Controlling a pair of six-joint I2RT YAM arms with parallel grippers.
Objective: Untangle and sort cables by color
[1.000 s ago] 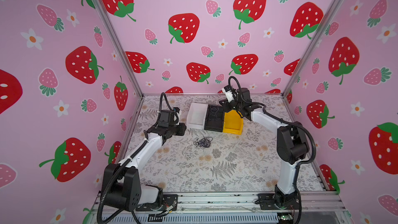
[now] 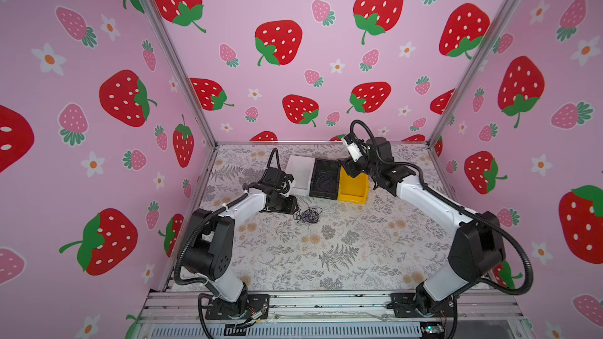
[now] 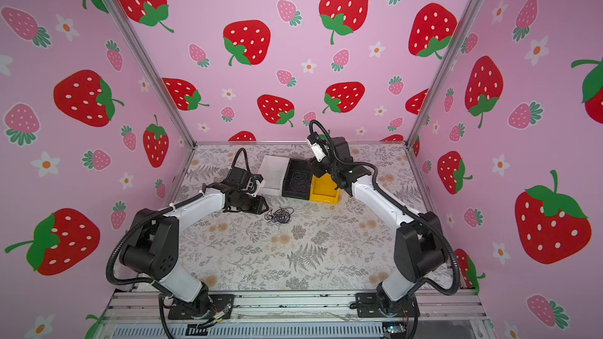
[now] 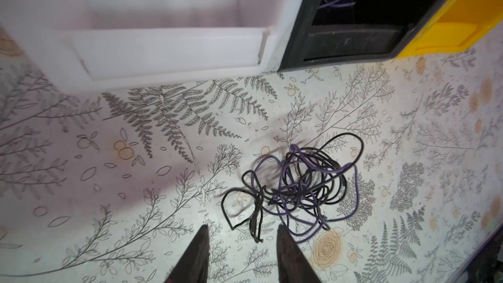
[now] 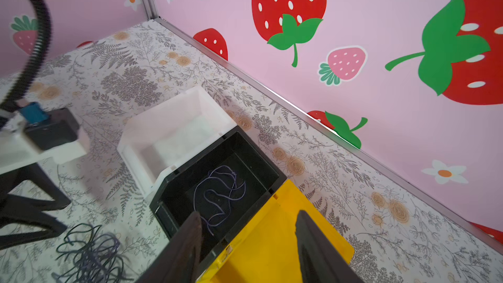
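Observation:
A tangle of black and purple cables (image 4: 309, 183) lies on the patterned mat in front of three joined bins: white (image 4: 157, 52), black (image 4: 356, 42) and yellow (image 4: 442, 42). A loose purple cable (image 5: 220, 199) lies inside the black bin. My left gripper is open, low beside the tangle at its left, nothing between its fingers. My right gripper is open and empty, raised above the yellow bin and the right side of the black one.
The mat has free room in front of the tangle and to both sides of the bins. Pink printed walls (image 2: 326, 56) enclose the back and sides.
My left gripper has moved right and down toward the tangle. My right gripper dipped over the bins and has since risen and moved right; the purple cable now lies in the black bin.

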